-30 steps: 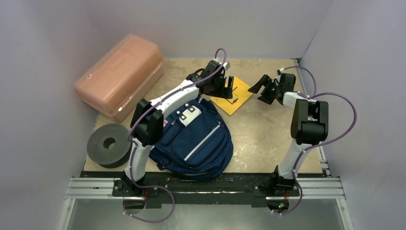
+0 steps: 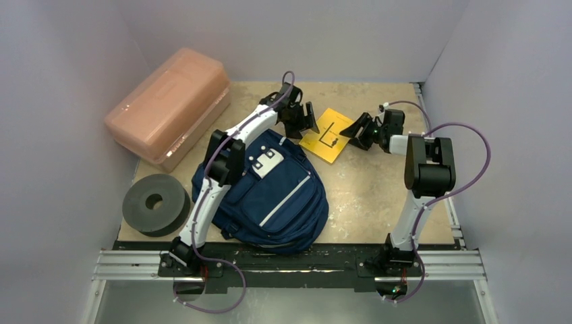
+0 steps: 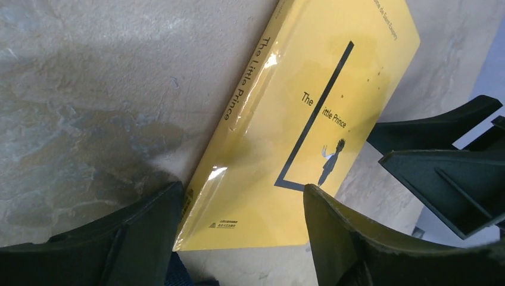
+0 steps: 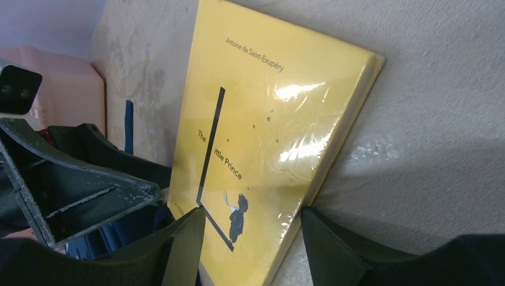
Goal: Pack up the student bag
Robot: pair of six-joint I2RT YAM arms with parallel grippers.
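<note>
A yellow book, The Little Prince (image 2: 327, 135), lies flat on the table between both grippers, just above the navy backpack (image 2: 273, 196). My left gripper (image 2: 303, 123) is open at the book's left end; in the left wrist view one fingertip meets the spine, the other is over the cover (image 3: 321, 89). My right gripper (image 2: 357, 128) is at the opposite end, its fingers apart; in the right wrist view one fingertip is against the book's edge, the other over the cover (image 4: 262, 107).
A translucent pink box (image 2: 165, 101) stands at the back left. A grey ring-shaped roll (image 2: 138, 202) lies at the front left. The right part of the table beside the book is bare.
Both grippers have moved onto the book's ends, the right one leftward and the left one back from over it to its left end. The book has shifted slightly.
</note>
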